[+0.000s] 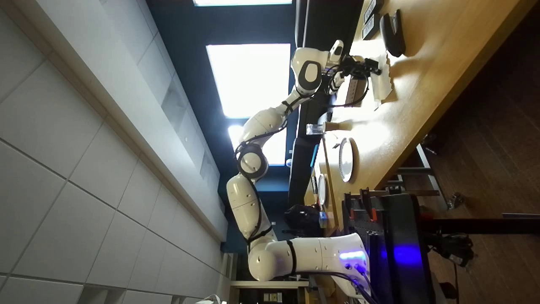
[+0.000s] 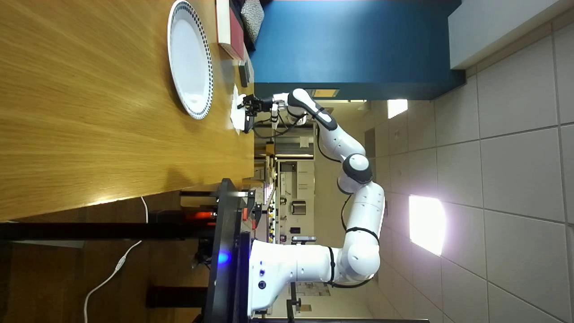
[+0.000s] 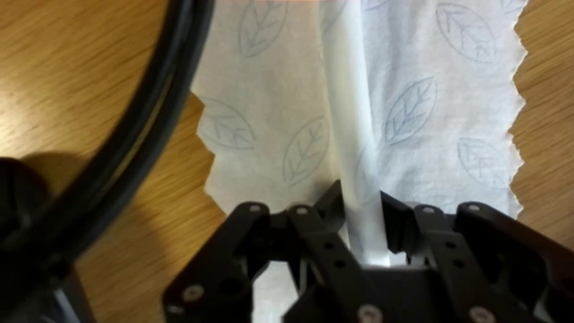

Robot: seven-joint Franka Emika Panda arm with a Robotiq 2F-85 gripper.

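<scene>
A white paper towel (image 3: 430, 70) printed with leaf outlines lies on the wooden table, its long edges jagged. Down its middle runs a raised fold, and my gripper is shut on that fold, one black finger on each side. In exterior view 1 the gripper (image 1: 375, 66) is low over the table with the paper towel (image 1: 382, 86) spread beneath it. From exterior view 2 the gripper (image 2: 247, 102) appears at the far side of the table, against the paper towel (image 2: 236, 114).
A black stapler (image 1: 393, 33) lies close beside the towel. Nearer the robot base stands a white plate (image 1: 345, 160); a larger-looking plate (image 2: 190, 59) and a red book (image 2: 230, 29) show in exterior view 2. Bare wood (image 2: 107, 118) covers much of the table.
</scene>
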